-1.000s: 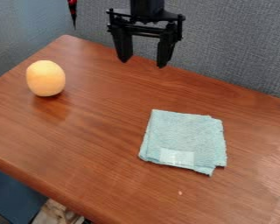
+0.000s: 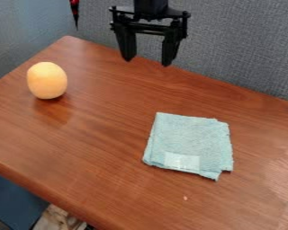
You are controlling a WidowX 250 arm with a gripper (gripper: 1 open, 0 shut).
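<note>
My black gripper (image 2: 148, 56) hangs open above the back of the wooden table, its two fingers spread apart with nothing between them. A pale orange, oval fruit-like object (image 2: 47, 80) rests on the left part of the table. A folded light teal cloth (image 2: 190, 142) with a whitish patch lies flat on the right front part, apart from the orange object and well below my gripper in the view.
The table top (image 2: 104, 135) is clear between the two objects and toward the back. Grey padded walls (image 2: 243, 45) stand behind and at the left. The table's front-left edge drops to a dark area with some clutter.
</note>
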